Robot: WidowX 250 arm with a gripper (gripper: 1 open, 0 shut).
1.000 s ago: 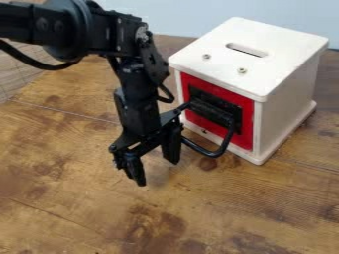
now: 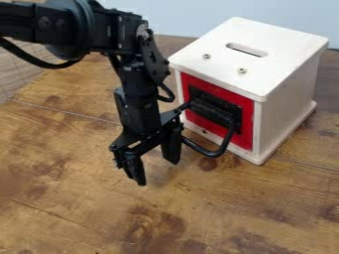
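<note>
My black gripper [image 2: 153,163] hangs low over the wooden floor, left of a white wooden box [image 2: 272,69], its two fingers pointing down and apart with nothing visible between them. The box has a slot and two bolts on top and a red front panel [image 2: 244,138] carrying a black fitting [image 2: 215,111]. A black U-shaped handle juts out in front of that panel, beside my gripper.
The wooden surface [image 2: 199,218] is clear in the foreground and to the left. A pale wall stands behind the box, and a lighter panel lies at the far left edge.
</note>
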